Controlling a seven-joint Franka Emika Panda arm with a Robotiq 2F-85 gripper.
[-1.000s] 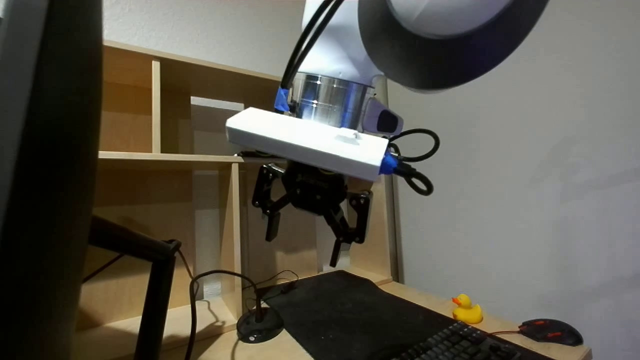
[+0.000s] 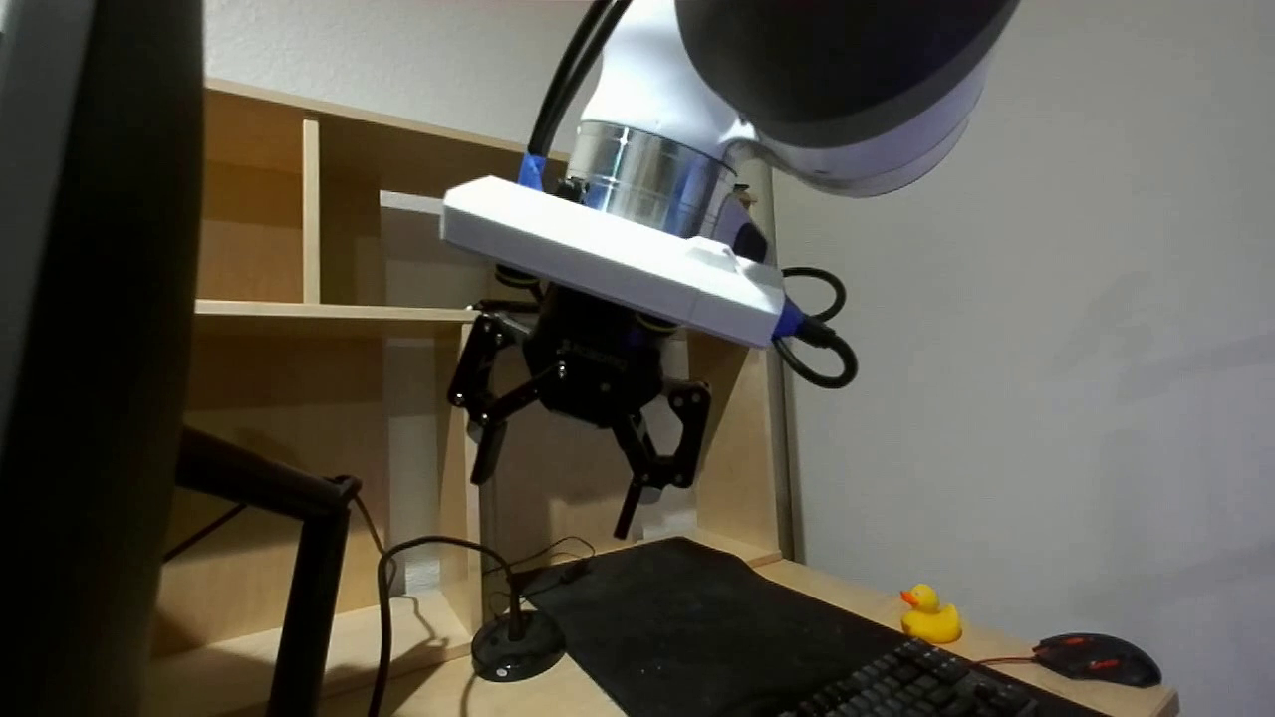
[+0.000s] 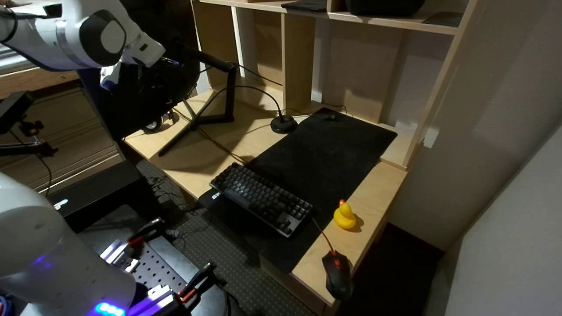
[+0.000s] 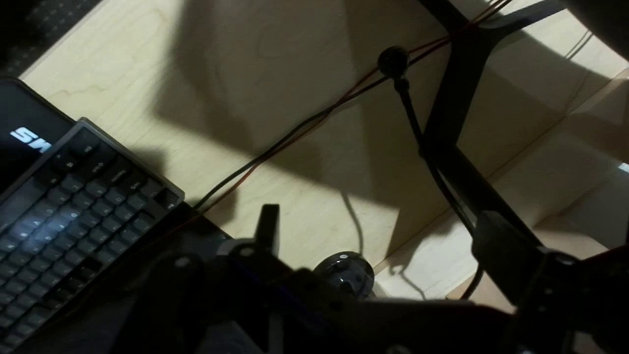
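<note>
Raised over the desk, my gripper (image 2: 551, 507) stands open, its two black fingers wide apart with nothing between them. In the wrist view its fingers (image 4: 269, 223) frame bare wood and part of the black microphone base (image 4: 345, 273), which lies well below. The microphone's thin curved neck rises from that base and ends in a round head (image 4: 393, 62). A yellow rubber duck (image 3: 345, 216) sits upright on the right strip of desk, apart from the gripper. The black keyboard (image 3: 261, 197) lies at an angle on the black desk mat (image 3: 326, 152).
Near the desk's front right corner lies a corded black mouse (image 3: 337, 274). A black monitor stand (image 3: 230, 95) and cables occupy the left side. The wooden shelf unit (image 2: 472, 478) closes off the back. Much of the mat is clear.
In exterior view 1 the arm and gripper have shifted left and tilted slightly. The fingers remain apart, and the objects on the desk have not moved.
</note>
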